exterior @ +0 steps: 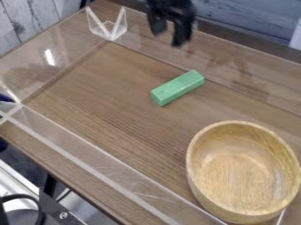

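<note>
A green rectangular block (pixel 178 86) lies on the wooden table (pixel 94 132), right of the middle. A wooden bowl (pixel 242 170) stands at the lower right. My gripper (pixel 173 28) is a dark, blurred shape at the top of the view, above and behind the green block and apart from it; its fingers are too blurred to read.
A clear plastic piece (pixel 107 25) stands at the back left. Clear plastic edging runs along the left side, and a dark cable lies at the lower left corner. The middle and left of the table are bare.
</note>
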